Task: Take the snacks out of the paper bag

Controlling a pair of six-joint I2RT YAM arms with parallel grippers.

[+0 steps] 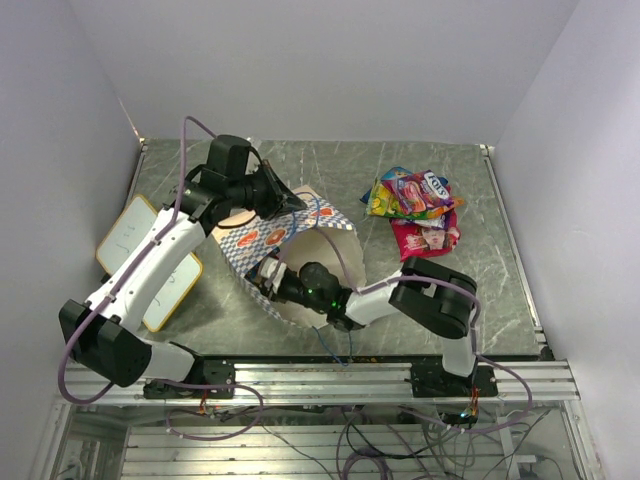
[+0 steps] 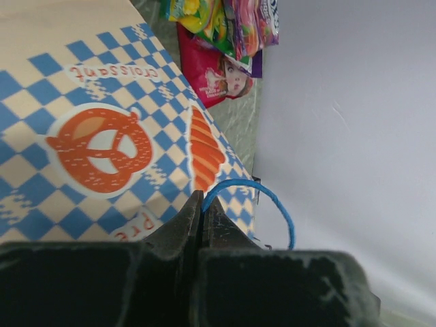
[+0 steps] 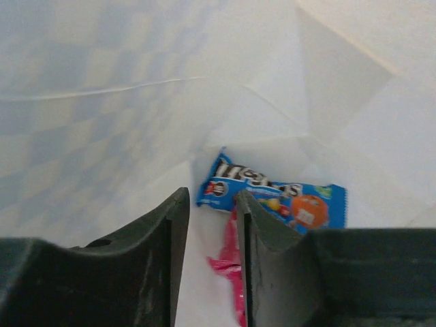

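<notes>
The paper bag (image 1: 262,238), checked blue and white with food prints, lies tilted with its mouth toward the right arm. A blue handle (image 2: 276,201) rises from between the fingertips of my left gripper (image 1: 297,203), which is shut on it. Inside the bag mouth is my right gripper, its fingers part open with a gap between the fingers. Just beyond them, in the right wrist view, lie a blue snack packet (image 3: 276,194) and a pink packet (image 3: 231,259), partly hidden by one finger. No packet is clearly gripped.
Several snack packets (image 1: 418,195) are piled at the back right, with a red packet (image 1: 425,238) at their front. A whiteboard (image 1: 150,255) leans at the left. Bare grey table (image 1: 470,270) lies to the right.
</notes>
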